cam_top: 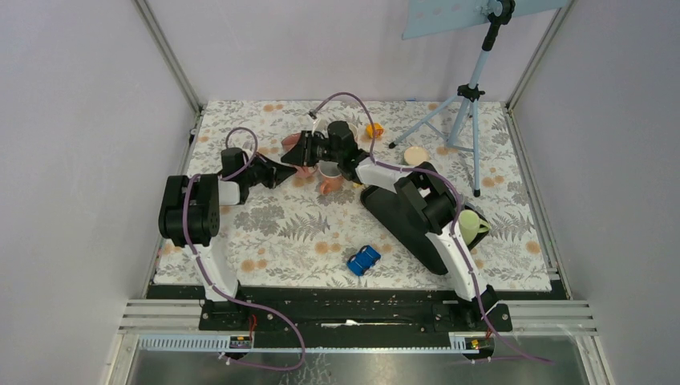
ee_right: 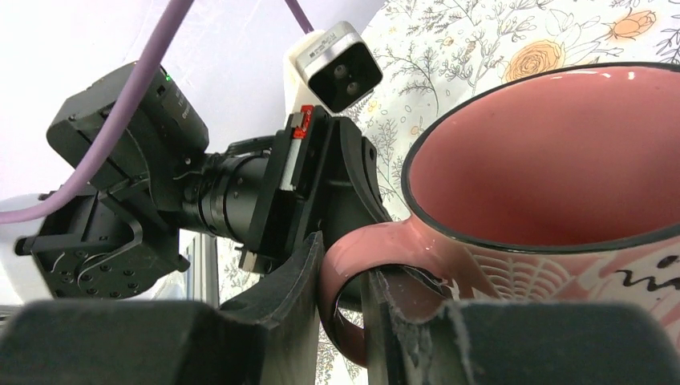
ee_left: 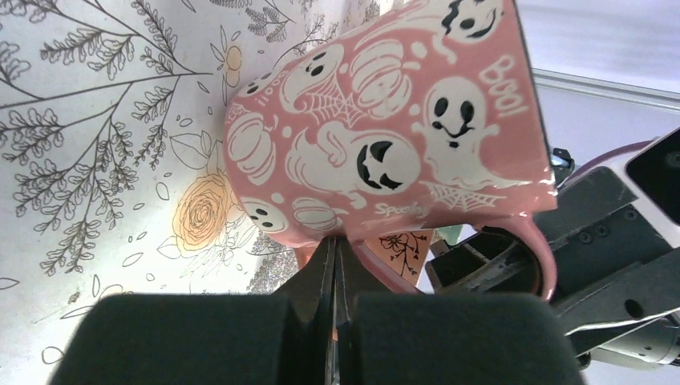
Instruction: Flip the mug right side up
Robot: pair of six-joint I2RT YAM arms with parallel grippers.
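Observation:
A pink mug with white ghost prints [ee_left: 385,120] [ee_right: 545,160] lies tilted at the back centre-left, largely hidden under the grippers from above. My right gripper [cam_top: 290,154] is shut on its handle; the rim and pink interior show in the right wrist view. My left gripper [cam_top: 285,172] is shut just below and beside the mug, with nothing visible between its fingers.
Another pink mug [cam_top: 329,180] stands close right of the grippers. A black tray [cam_top: 401,233] holding a green mug [cam_top: 471,227] lies right, a blue toy car [cam_top: 363,261] at front, a tripod [cam_top: 473,120] back right.

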